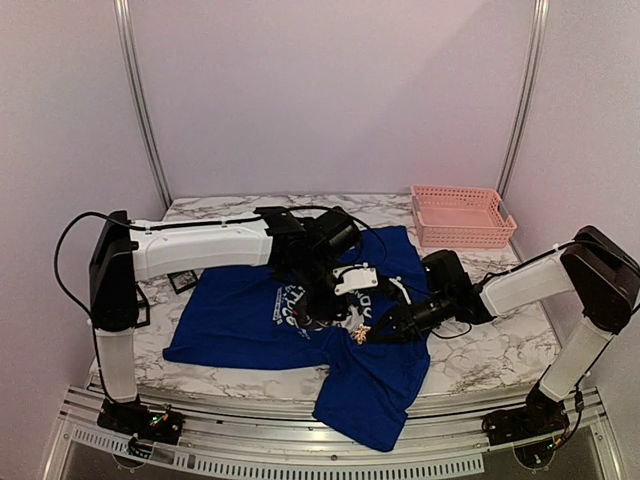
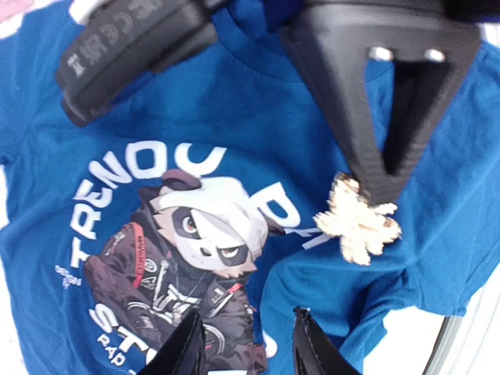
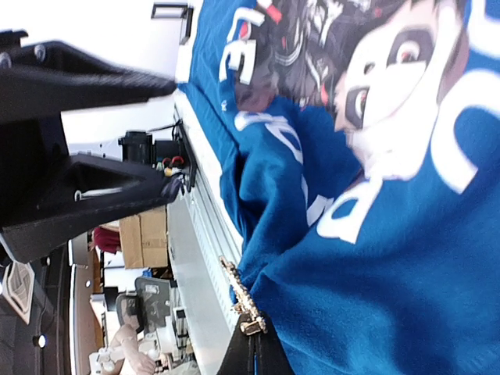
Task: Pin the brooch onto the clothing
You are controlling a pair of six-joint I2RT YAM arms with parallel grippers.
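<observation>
A blue T-shirt [image 1: 240, 320] with a printed panda [image 2: 219, 226] lies spread on the marble table. My right gripper [image 1: 375, 333] is shut on a small gold brooch, which sits at its fingertips over the shirt's right part; in the right wrist view the brooch [image 3: 242, 297] is seen edge-on beside bunched blue fabric. Whether it is fastened to the cloth I cannot tell. My left gripper hangs above the print, apart from the brooch, open with nothing visible between its fingers.
A pink basket [image 1: 462, 238] stands at the back right. Dark frames [image 1: 182, 281] lie at the table's left. Bare marble shows around the shirt at the back and front left.
</observation>
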